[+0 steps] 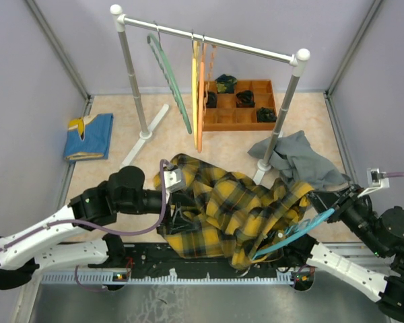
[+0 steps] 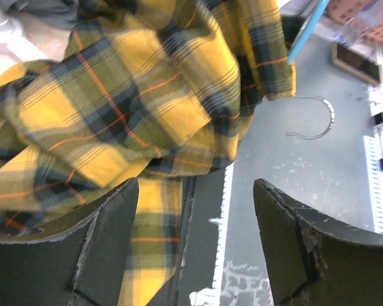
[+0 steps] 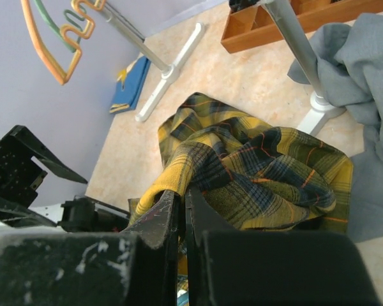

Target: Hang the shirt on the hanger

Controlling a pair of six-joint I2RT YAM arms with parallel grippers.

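The yellow-and-black plaid shirt (image 1: 215,202) lies crumpled at the middle of the table, its right side lifted. My right gripper is shut on a fold of the shirt, which drapes away from its fingertips. A light-blue hanger (image 1: 296,237) slants down and left from near that gripper, against the shirt's right side; its hook (image 2: 325,118) shows in the left wrist view. Whether the right fingers also pinch the hanger I cannot tell. Over the shirt's left part, my left gripper is open, nothing between its fingers.
A rack (image 1: 209,39) stands behind, with green, yellow and orange hangers on its bar. A wooden box (image 1: 239,118) sits beyond it. Grey cloth (image 1: 299,158) lies at the right near the rack's foot, and a folded blue garment (image 1: 89,138) at the far left.
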